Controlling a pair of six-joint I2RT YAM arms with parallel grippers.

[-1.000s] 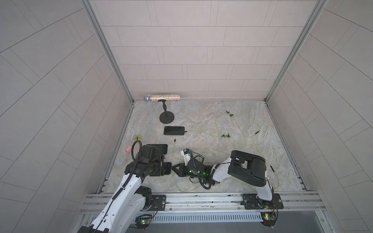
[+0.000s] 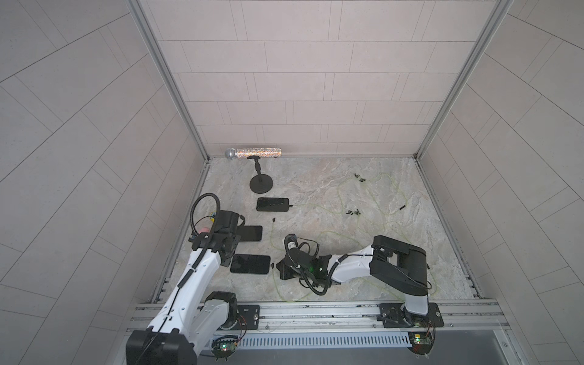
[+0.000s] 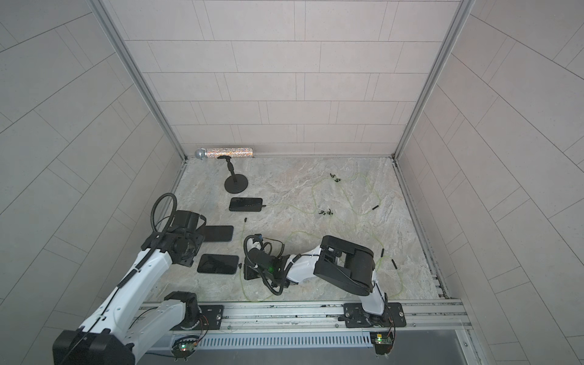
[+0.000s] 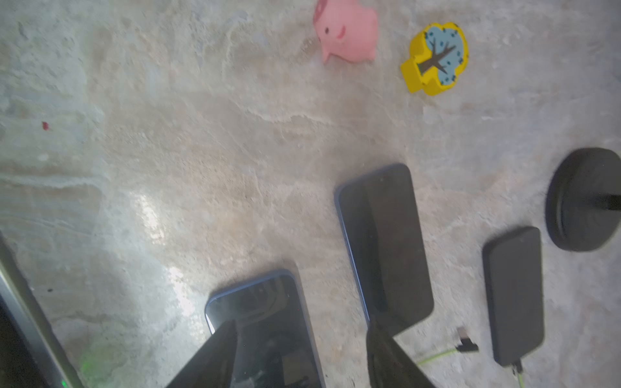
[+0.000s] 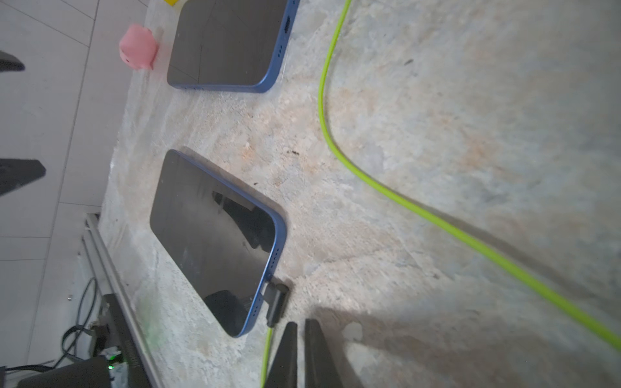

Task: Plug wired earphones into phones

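The near phone (image 5: 216, 239) lies face up with a black angled plug (image 5: 276, 302) on a green cable against its end; how deep the plug sits cannot be told. My right gripper is just beside that plug, its fingers slightly parted and nothing between them. A middle phone (image 4: 388, 245) lies farther back with no plug in its end, and a loose plug (image 4: 465, 344) rests near it. The back phone (image 2: 272, 204) has a cable at its end. Over the left part of the table, my left gripper hangs open and empty, above the phones.
A black round stand (image 2: 261, 183) is at the back left. A pink pig (image 4: 347, 30) and a yellow tree block (image 4: 436, 58) lie at the left. Green cable (image 5: 401, 200) runs across the table. Black earpieces (image 2: 353, 212) lie right of centre.
My left arm has swung up and left off the near phone, baring it. The right gripper has drawn back slightly right from the near phone's end, leaving the plug there.
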